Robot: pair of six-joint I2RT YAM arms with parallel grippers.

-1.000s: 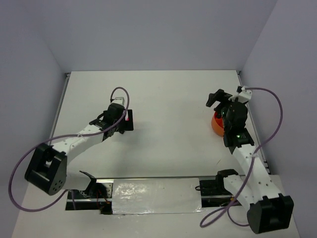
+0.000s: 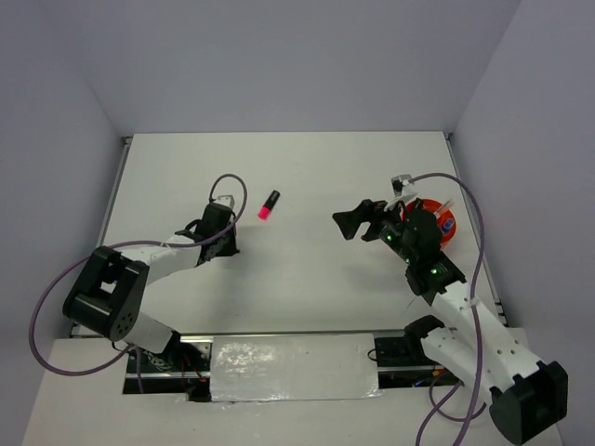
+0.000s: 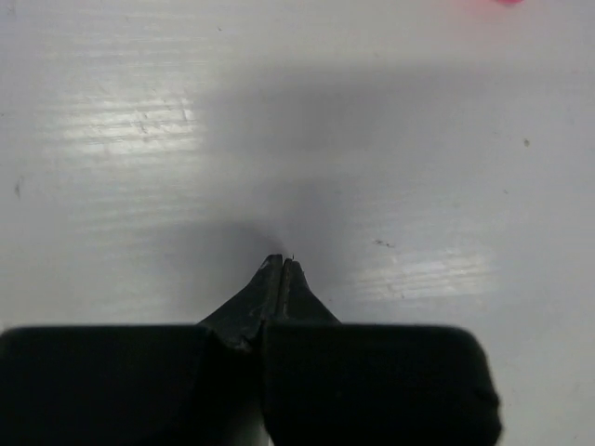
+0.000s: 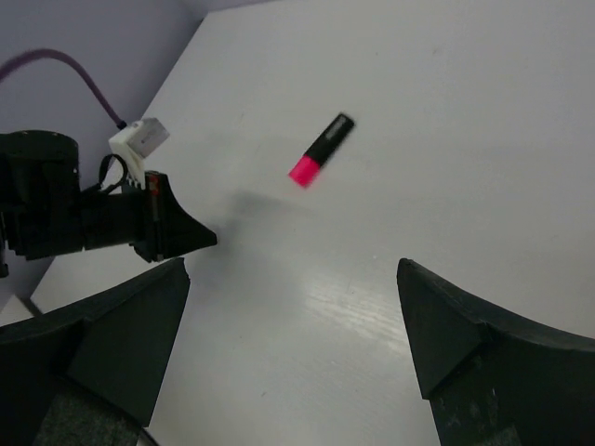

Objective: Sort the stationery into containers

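Observation:
A black-and-pink highlighter (image 2: 269, 204) lies on the table left of centre, also seen in the right wrist view (image 4: 322, 149). My left gripper is low over the table just below and left of it, shut with nothing visible between its fingers; a pink edge shows at the top of the left wrist view. My right gripper stands open and empty, to the left of an orange container (image 2: 447, 238) holding some items at the table's right, which the arm partly hides.
The white table (image 2: 316, 279) is mostly clear in the middle and at the back. Grey walls stand behind and at both sides.
My left gripper has just shut its fingers and missed the highlighter on the table. The highlighter now lies in clear view, apart from my left gripper, which earlier covered it. My right gripper has moved left, away from over the orange container.

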